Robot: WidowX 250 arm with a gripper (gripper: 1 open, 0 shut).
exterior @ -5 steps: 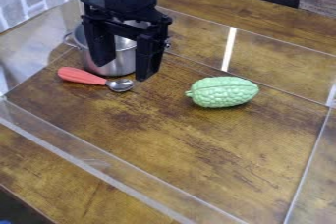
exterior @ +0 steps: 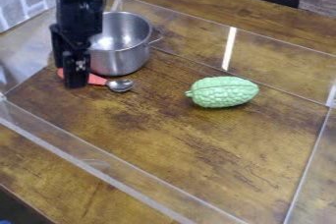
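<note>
My black gripper (exterior: 74, 63) hangs open at the upper left, its fingers pointing down over a red-handled spoon, whose handle is partly hidden behind them and whose metal bowl (exterior: 121, 84) shows to the right. A stainless steel pot (exterior: 125, 41) stands just right of the gripper, partly behind the arm. A pale green bumpy gourd (exterior: 223, 91) lies on the wooden table at the right of centre.
The wooden table (exterior: 157, 159) is clear in front and at the back right. Transparent panels or edges run along the left, front and right sides of the work area.
My gripper has moved left from in front of the pot to above the spoon's handle, uncovering more of the pot. The gourd has not moved.
</note>
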